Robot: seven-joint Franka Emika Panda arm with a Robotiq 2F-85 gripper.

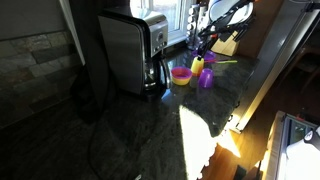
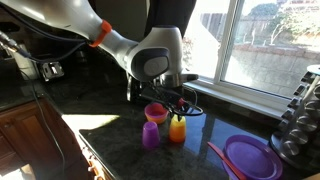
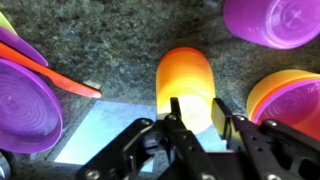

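An orange-yellow cup (image 3: pixel 185 75) stands on the dark counter in the wrist view, directly in front of my gripper. The fingers are apart and the cup's lower part in the picture lies behind them; contact with it cannot be made out. In exterior view 2 my gripper (image 2: pixel 182 98) hangs just above the same yellow-orange cup (image 2: pixel 177 130). A purple cup (image 2: pixel 151 136) stands close beside it. Behind these sits a bowl (image 2: pixel 156 114), pink inside and yellow outside, which also shows in exterior view 1 as a bowl (image 1: pixel 181 76).
A purple plate (image 2: pixel 262 172) with a red-orange utensil (image 2: pixel 228 160) lies near the window side. The coffee maker (image 1: pixel 137 52) stands on the counter beside the bowl. Open counter (image 1: pixel 150 135) stretches across the foreground of exterior view 1.
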